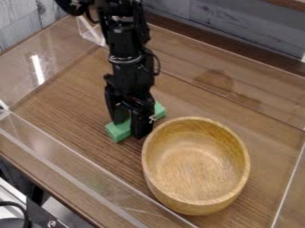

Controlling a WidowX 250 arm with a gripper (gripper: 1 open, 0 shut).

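Observation:
A green rectangular block (119, 130) lies on the wooden tabletop, left of a large tan bowl (197, 165). My black gripper (128, 123) is down over the block, its fingers at the block's middle and hiding part of it. Whether the fingers are open or closed on the block is hard to tell.
The bowl takes up the front right. The wooden table (220, 67) is otherwise clear at the back and to the right. Its raised light edges run along the left and back, with a cable at the lower left.

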